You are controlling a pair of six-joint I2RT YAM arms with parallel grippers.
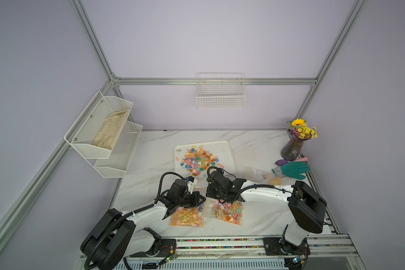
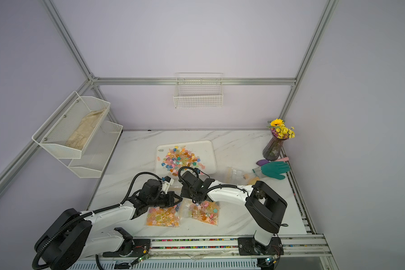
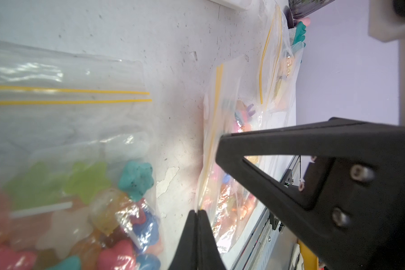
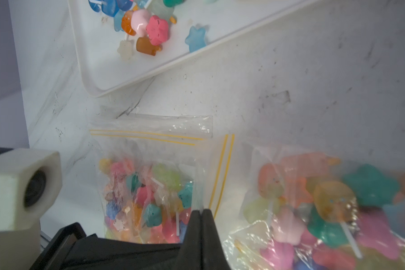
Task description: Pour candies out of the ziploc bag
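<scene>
Two clear ziploc bags full of colourful candies lie side by side at the table's front, a left bag (image 1: 187, 217) and a right bag (image 1: 228, 212). My left gripper is shut at the yellow-lined zip of the right bag (image 3: 224, 207); the zip film meets its tips. My right gripper is also shut, its tips low beside that same zip. In the left wrist view a fingertip (image 3: 225, 150) of the right gripper overlaps the film. Whether either gripper pinches the film, I cannot tell.
A white tray (image 1: 226, 155) holding loose candies lies just behind the bags. To the right are another clear bag (image 1: 256, 173), a teal glove (image 1: 296, 170) and a flower vase (image 1: 292, 147). Both grippers are close together.
</scene>
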